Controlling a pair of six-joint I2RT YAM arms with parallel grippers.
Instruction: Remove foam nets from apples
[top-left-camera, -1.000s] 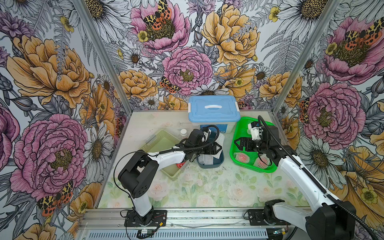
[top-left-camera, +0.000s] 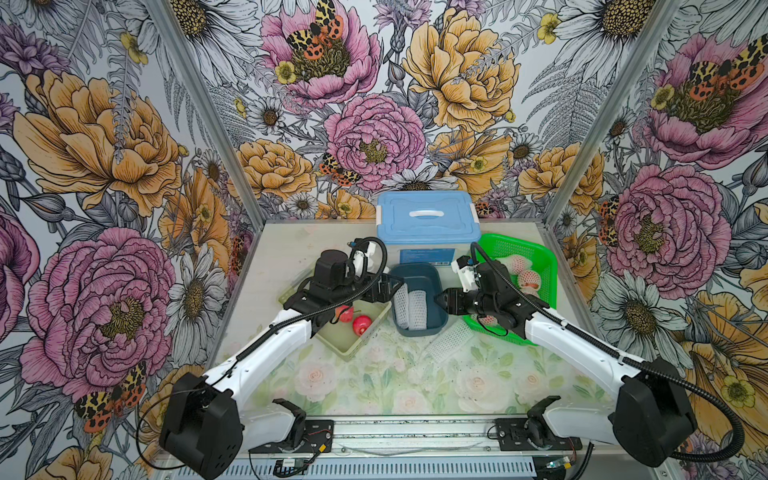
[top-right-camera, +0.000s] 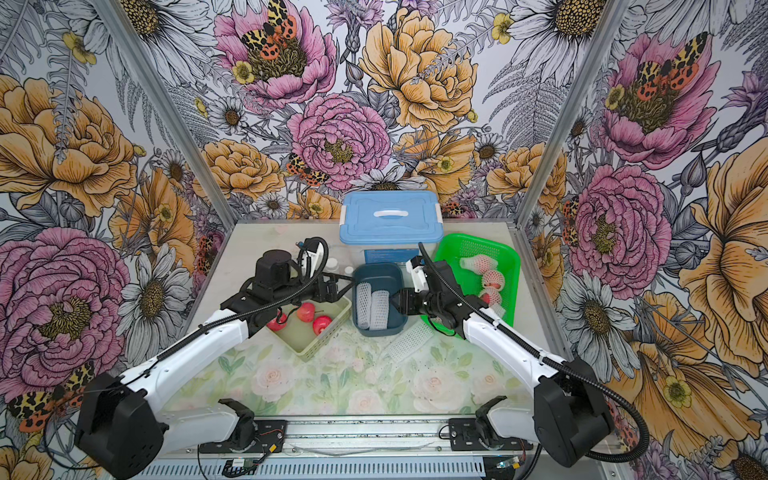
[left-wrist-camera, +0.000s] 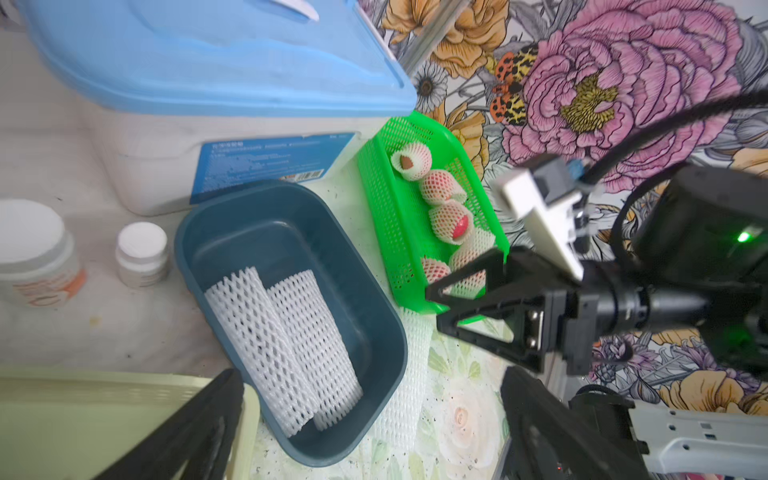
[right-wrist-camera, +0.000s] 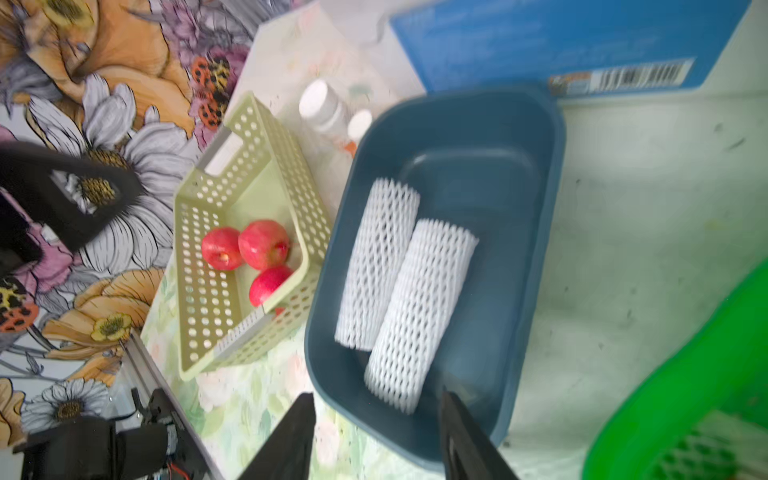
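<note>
Several apples in pink foam nets (left-wrist-camera: 452, 222) sit in the green basket (top-right-camera: 508, 264) on the right. Two white foam nets (right-wrist-camera: 420, 312) lie in the dark blue bin (right-wrist-camera: 504, 184); another piece (left-wrist-camera: 404, 400) lies on the table beside it. Bare red apples (right-wrist-camera: 264, 244) rest in the beige basket (right-wrist-camera: 192, 304) on the left. My left gripper (top-left-camera: 388, 286) hangs to the left of the bin, open and empty. My right gripper (top-left-camera: 449, 301) is open and empty between the bin and the green basket.
A clear box with blue lid (top-left-camera: 428, 212) stands behind the bin. White jars (left-wrist-camera: 142, 252) stand left of the bin. The front of the table is clear.
My left gripper has risen and moved back to the left from over the bin. My right gripper has moved left from the green basket toward the bin.
</note>
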